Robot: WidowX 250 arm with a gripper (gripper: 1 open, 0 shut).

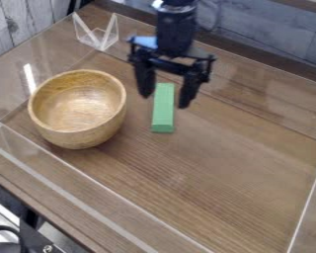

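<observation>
My gripper [165, 74] is a dark, motion-blurred shape in the upper middle, open, its two fingers spread left and right. Below it a green bar [162, 117] lies lengthwise on the wooden table, its far end close under the gripper. To the left of the bar stands an empty wooden bowl [76, 108]. Whether the fingers touch the bar cannot be told.
A small white wire-like object [95, 32] is at the back left, another at the left edge. The wooden table [220, 173] is bare on the right and in the front. Dark cables lie at the lower left corner.
</observation>
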